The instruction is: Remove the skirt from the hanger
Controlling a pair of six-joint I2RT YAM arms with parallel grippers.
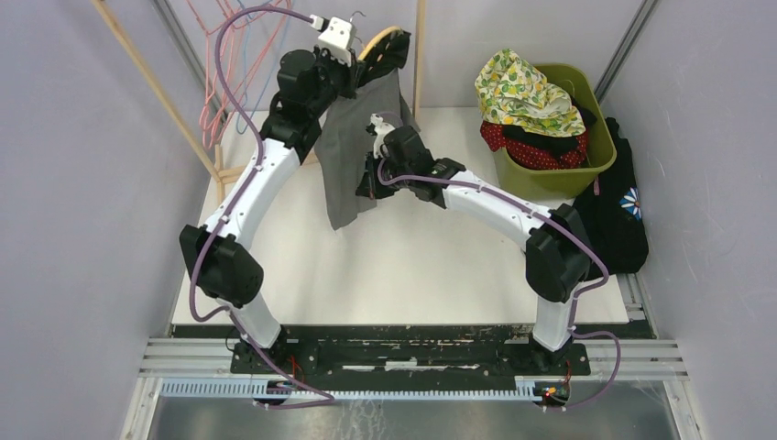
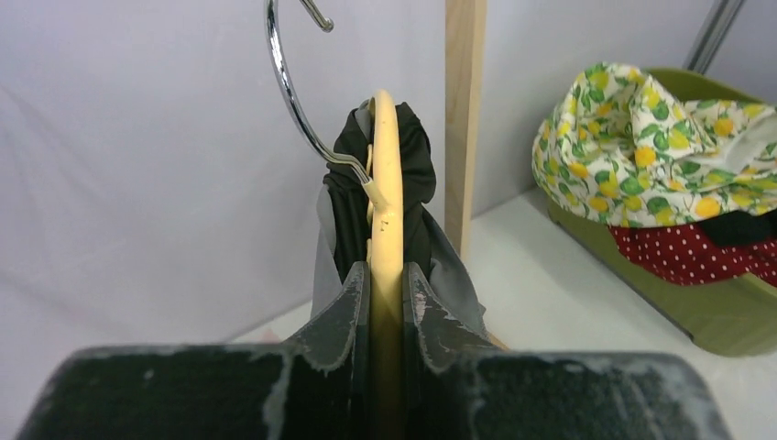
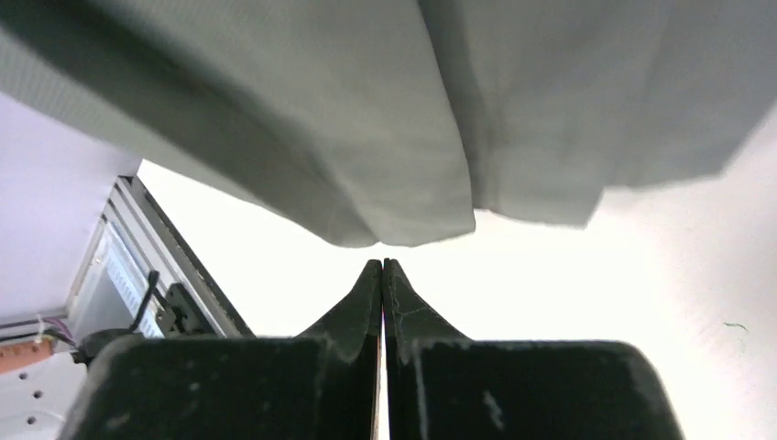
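The yellow hanger [image 2: 387, 174] with its metal hook [image 2: 293, 110] is held upright by my left gripper, shut on it high at the back of the top view. The skirt, with black waist [image 2: 421, 165] and grey fabric [image 1: 344, 156], hangs from the hanger. My right gripper is shut, nothing visible between its fingertips, beside the lower grey fabric, which fills the upper part of the right wrist view.
A green bin [image 1: 596, 156] of patterned clothes stands at the back right, a black garment [image 1: 614, 238] beside it. Pink hangers [image 1: 215, 82] hang at back left. The front table is clear.
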